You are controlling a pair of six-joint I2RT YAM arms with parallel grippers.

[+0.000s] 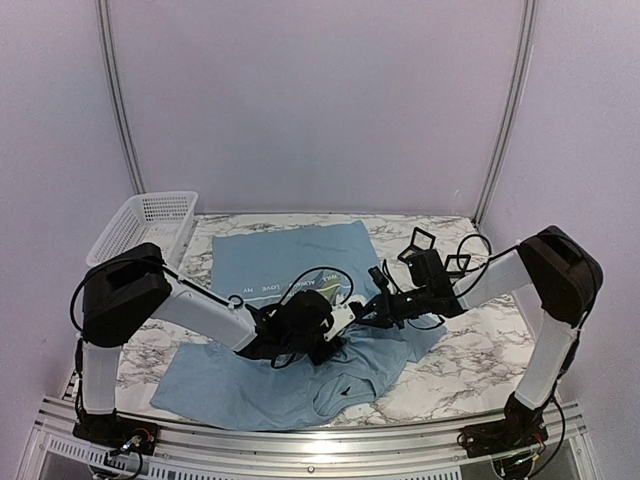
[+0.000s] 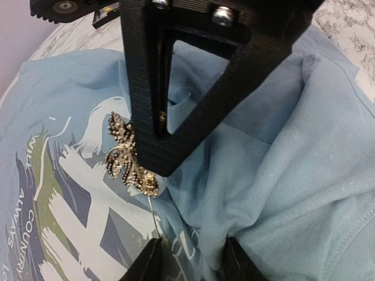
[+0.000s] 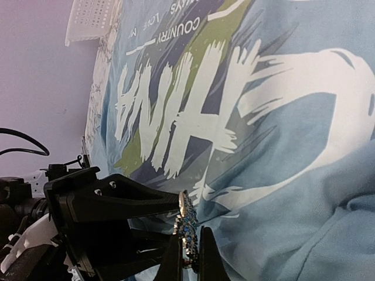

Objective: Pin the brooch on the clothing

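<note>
The light blue printed shirt [image 1: 290, 245] lies on the marble table, bunched under both grippers. A gold, jewelled brooch [image 2: 129, 158] with a thin pin pointing down shows beside my right gripper's black fingers [image 2: 149, 140] in the left wrist view, and edge-on at the fingertips [image 3: 187, 228] in the right wrist view. My left gripper is low on the shirt beside a bunched fold below the brooch; its exact opening is unclear. My right gripper [image 1: 370, 310] is shut on the brooch, just right of the left gripper in the top view.
A white plastic basket [image 1: 120, 230] stands at the back left. Dark open cases [image 1: 420, 238] sit at the back right. Bare marble shows at the front right and along the left. Walls enclose the table.
</note>
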